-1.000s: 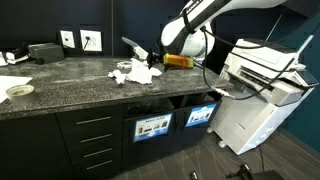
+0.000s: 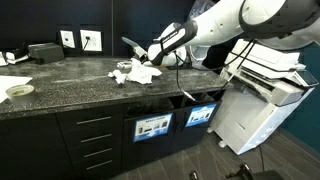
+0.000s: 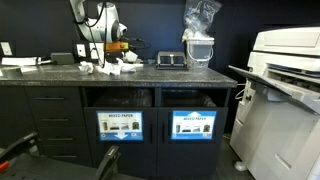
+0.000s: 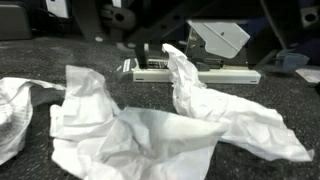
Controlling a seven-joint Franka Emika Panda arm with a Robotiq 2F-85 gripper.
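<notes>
Crumpled white paper point(image 2: 140, 72) lies in a loose cluster on the dark counter point(image 2: 85, 85). Close up in the wrist view are several pieces: a large one point(image 4: 135, 142) in front, another point(image 4: 235, 118) to the right, and part of one point(image 4: 14, 112) at the left edge. My gripper point(image 2: 153, 55) is at the cluster, reaching in from the right. Its dark, blurred parts fill the top of the wrist view; the fingers stand open, and no paper is visibly held. Whether a fingertip touches paper cannot be made out.
Below the counter are two open-topped compartments with mixed paper labels point(image 3: 120, 125). A toaster-like appliance point(image 3: 172, 60) and a bag-lined container point(image 3: 200, 50) stand along the back. A tape roll point(image 2: 20, 92) sits far left; a white printer point(image 3: 285, 70) is at right.
My arm has swung left over the counter, bringing the gripper from right of the crumpled paper to the cluster. The paper looks unmoved.
</notes>
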